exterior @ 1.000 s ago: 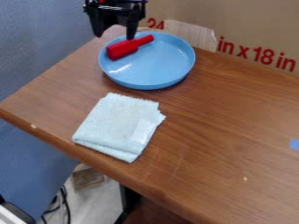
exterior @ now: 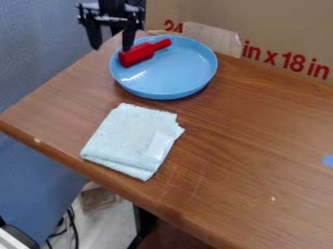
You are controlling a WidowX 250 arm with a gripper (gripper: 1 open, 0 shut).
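Observation:
A light blue plate (exterior: 176,77) sits at the back left of the wooden table, with a red cylindrical object (exterior: 143,52) lying on its left part. My black gripper (exterior: 120,35) is at the top, just above and behind the plate's left edge, its fingers pointing down near the red object. How far the fingers are apart, and whether they touch the object, is hard to tell. A folded pale cloth (exterior: 130,141) lies nearer the front edge.
A cardboard box (exterior: 279,34) stands behind the table. A small blue patch (exterior: 328,160) is at the right edge. The middle and right of the wooden table (exterior: 254,156) are clear. Cables hang below the left edge.
My gripper has moved left and down toward the plate's left edge. The red object, plate and cloth look unmoved.

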